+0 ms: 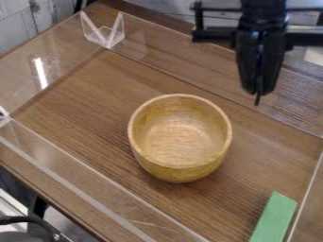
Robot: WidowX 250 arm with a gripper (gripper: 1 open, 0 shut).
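Note:
My gripper (259, 80) is high at the top right, a dark blurred body above the table, well above and right of the wooden bowl; its fingers look shut, with nothing visible between them. The round wooden bowl (179, 161) sits in the middle of the wooden table. A green rectangular object (274, 222) lies at the lower right.
A clear plastic holder (104, 30) stands at the top left. The table's left side (76, 113) is bare, bordered by clear edging. A black cable lies past the lower-left edge.

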